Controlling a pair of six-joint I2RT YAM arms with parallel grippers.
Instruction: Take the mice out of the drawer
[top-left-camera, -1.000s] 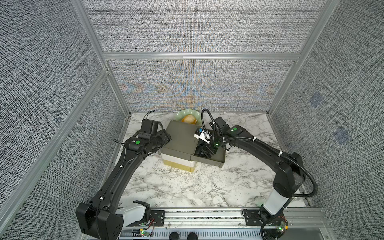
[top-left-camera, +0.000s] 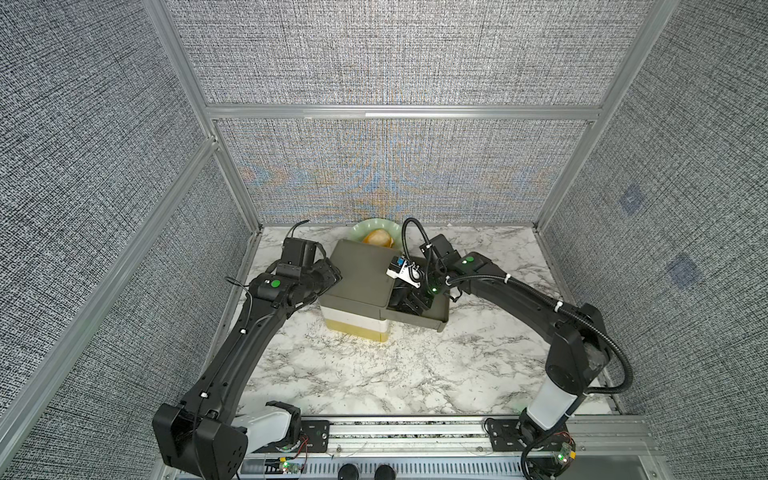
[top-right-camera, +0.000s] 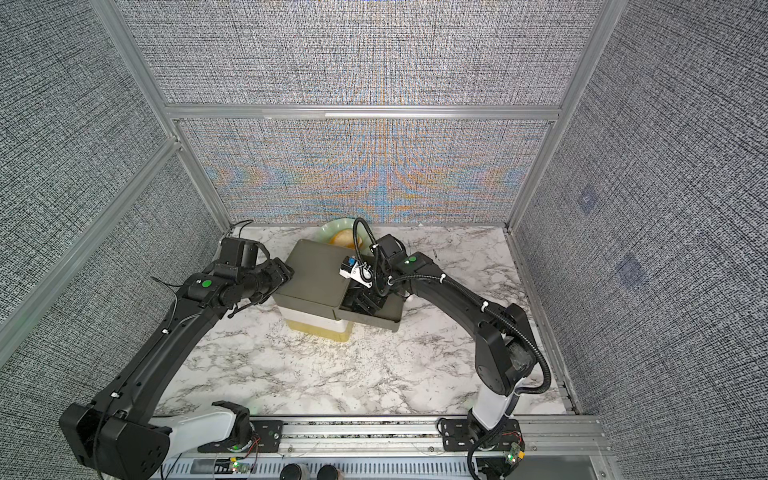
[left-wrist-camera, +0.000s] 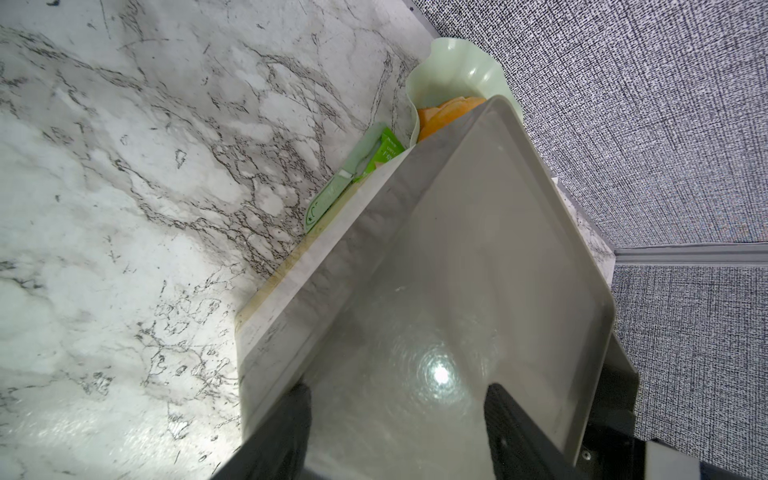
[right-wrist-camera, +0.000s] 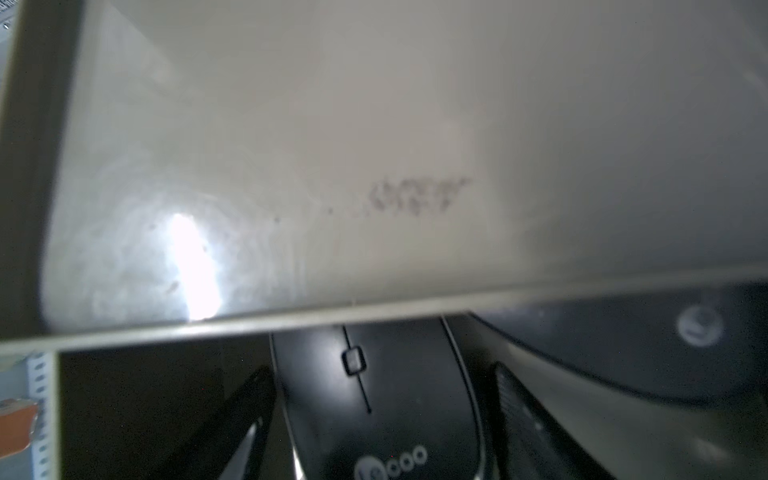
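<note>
The pulled-out drawer (top-left-camera: 421, 321) juts from the right side of the small cabinet (top-left-camera: 364, 276). In the right wrist view, a black mouse (right-wrist-camera: 384, 408) with pale lettering lies in it, partly hidden under the cabinet top's edge. My right gripper reaches into the drawer, its fingers on both sides of that mouse; whether they press on it is unclear. Right of it lies another dark rounded mouse (right-wrist-camera: 640, 344) with a round pale logo, partly covered. My left gripper stands at the cabinet's left, fingers apart, nothing seen gripped.
A pale green bowl (left-wrist-camera: 460, 76) with orange and pale contents sits behind the cabinet. A green-handled item (left-wrist-camera: 328, 200) and a bright green packet (left-wrist-camera: 384, 152) lie against the cabinet's back left. The marble tabletop (top-left-camera: 360, 380) in front is clear.
The cabinet and its drawer have shifted very slightly left and back. Both arms stand almost where they were, the right gripper still inside the drawer.
</note>
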